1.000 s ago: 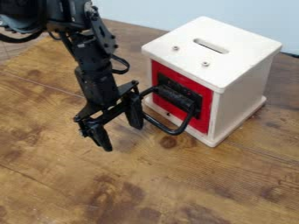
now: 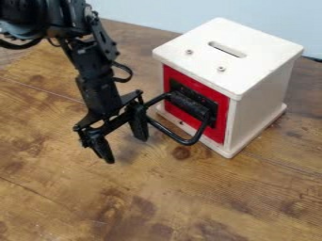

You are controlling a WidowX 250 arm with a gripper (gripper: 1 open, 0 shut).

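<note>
My black gripper (image 2: 123,141) hangs low over the wooden table, left of a white wooden box (image 2: 248,75) with a red front panel (image 2: 179,80). Its fingers are spread open with nothing visible between them. A black latch-like fitting (image 2: 191,99) is on the red panel, and a black bar handle (image 2: 189,138) sticks out from it toward the gripper, near the right finger.
The box has a slot and two knobs on top. Bare wooden table (image 2: 151,207) fills the front and left. A pale wall stands behind.
My arm and gripper have shifted slightly left, a little away from the box. The box looks unmoved.
</note>
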